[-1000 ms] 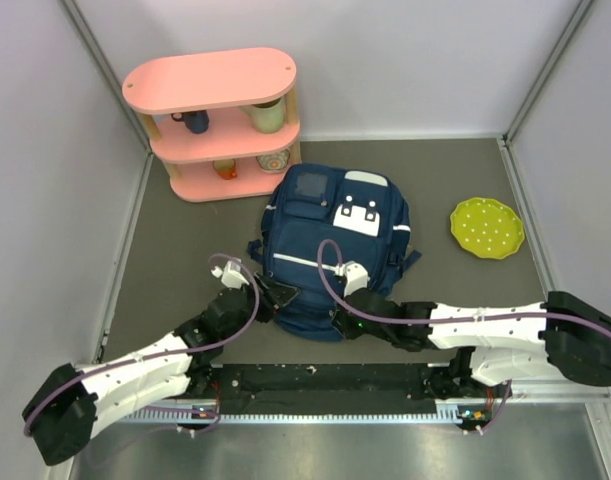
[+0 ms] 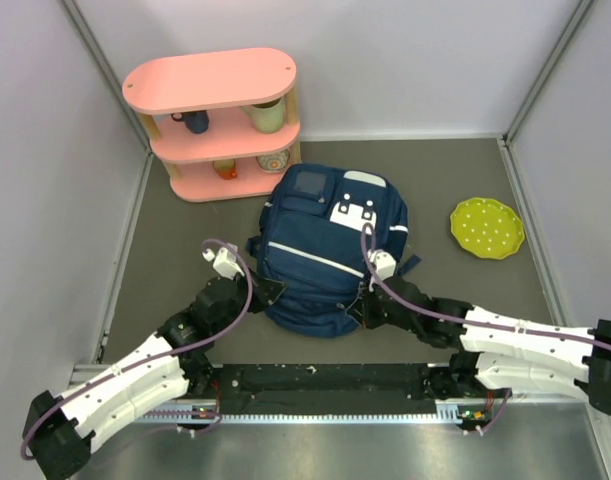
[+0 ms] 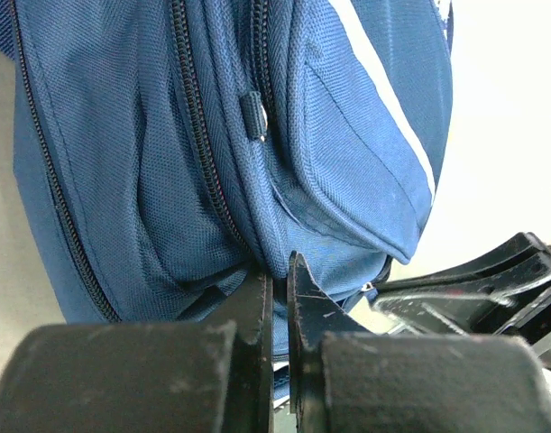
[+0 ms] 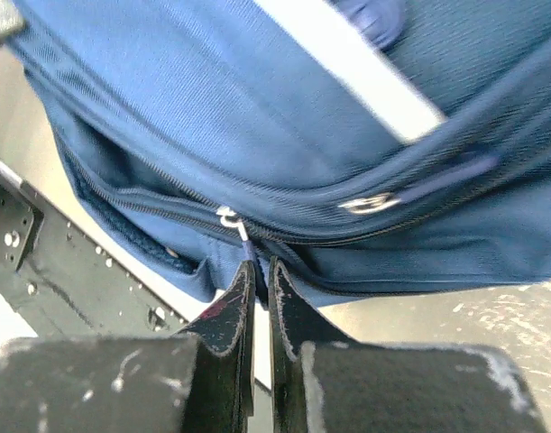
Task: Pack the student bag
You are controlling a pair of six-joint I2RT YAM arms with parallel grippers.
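Observation:
A navy backpack (image 2: 305, 255) with pale stripes lies in the middle of the floor, its lower pouch toward me. At the pouch's left side my left gripper (image 2: 281, 290) is shut on a fold of bag fabric (image 3: 257, 207), beside a zipper track. My right gripper (image 2: 347, 308) is at the pouch's front. In the right wrist view its closed fingertips pinch the thin cord of a zipper pull (image 4: 246, 242), whose metal loop sits on the zipper. A second zipper pull (image 4: 419, 188) hangs farther right along that seam. The inside of the pouch is hidden.
A pink shelf (image 2: 210, 80) with a dark mug (image 2: 193, 121), a green pot (image 2: 268, 116) and other cups stands behind left. A yellow-green dotted plate (image 2: 487, 228) lies at the right. Grey floor around the bag is mostly clear.
The right gripper has moved slightly right along the pouch. My left gripper has drawn a little left and up, and its fingers have stayed shut. The bag has shifted slightly left.

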